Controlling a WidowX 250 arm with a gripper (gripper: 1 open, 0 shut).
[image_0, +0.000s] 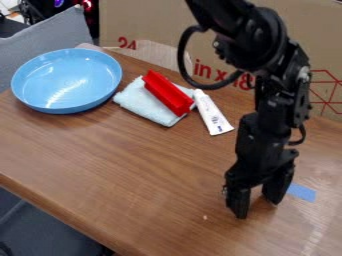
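Note:
The black gripper (257, 200) is low over the right part of the wooden table, its two fingers pointing down near the surface. A small light blue strip (303, 192) lies just beside it on the right, partly hidden behind the fingers. Nothing is between them.
A blue bowl (64, 78) sits at the back left. A red object (167, 92) lies on a white cloth (138, 106), beside a white tube-like item (213, 116). A cardboard box (147, 32) stands behind. The table's left-centre (120, 170) is clear.

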